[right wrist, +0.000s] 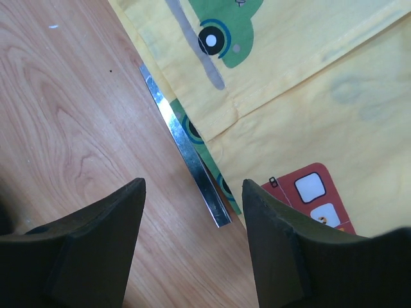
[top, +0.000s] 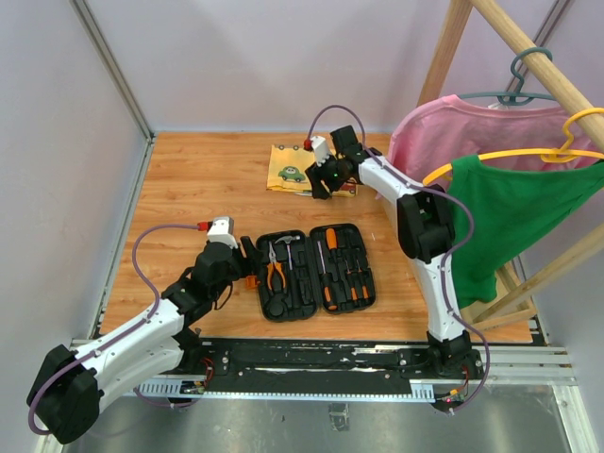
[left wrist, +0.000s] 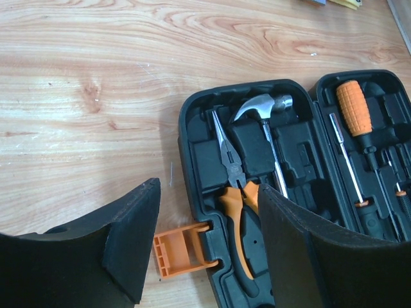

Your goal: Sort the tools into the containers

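A black toolbox (top: 293, 312) lies unfolded at the table's front middle. Its left half carries orange-handled pliers (left wrist: 232, 168) and a hammer (left wrist: 264, 119); its right half holds several orange-handled screwdrivers, among them a thick one (left wrist: 355, 108). My left gripper stands part open over the toolbox's left edge, nothing in its fingers. Between its fingers, lower down, the orange latch (left wrist: 170, 253) shows. At the back, my right gripper is open above a flat metal strip (right wrist: 186, 151), which lies along the edge of a yellow cloth (right wrist: 282, 122) and touches neither finger.
Pink (top: 444, 132) and green (top: 510, 217) garments hang from a wooden rack (top: 547, 71) on the right, near my right arm. Bare wood covers the table's left side and the stretch between toolbox and cloth.
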